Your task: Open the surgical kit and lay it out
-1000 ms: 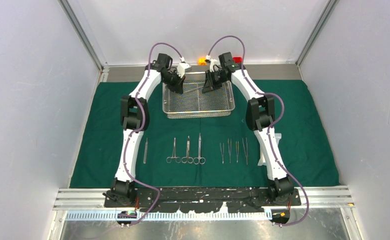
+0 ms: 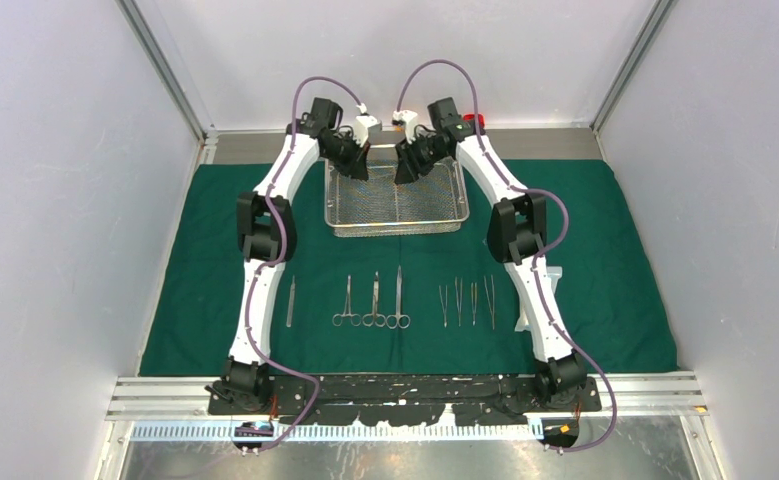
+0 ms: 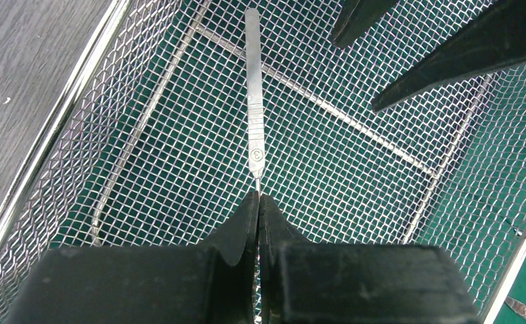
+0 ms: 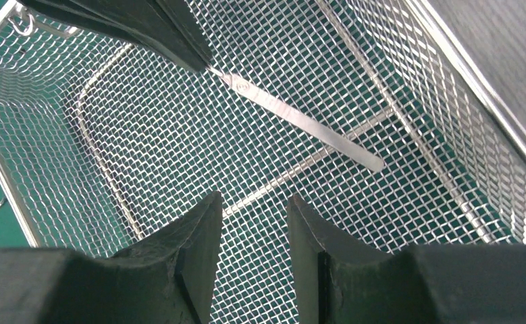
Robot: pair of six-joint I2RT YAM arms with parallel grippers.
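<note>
A flat silver scalpel handle (image 3: pixel 254 88) marked 3 is held by its thin end in the shut fingertips of my left gripper, above the mesh floor of the wire basket (image 2: pixel 399 222). The right wrist view shows the same handle (image 4: pixel 307 125) angled from the left gripper's fingers. My right gripper stands part open beside it, over the basket, with nothing between its fingers; in the left wrist view its dark fingers (image 3: pixel 435 67) reach in from the upper right.
On the green cloth (image 2: pixel 615 270) lie a scalpel handle (image 2: pixel 292 300), several scissor-like instruments (image 2: pixel 398 300) and several tweezers (image 2: pixel 459 300) in a row. A white item (image 2: pixel 523 310) lies partly under the right arm. The cloth's outer sides are clear.
My right gripper has moved left toward the left gripper and slightly up in the top view. The left gripper has shifted slightly up from a second ago.
</note>
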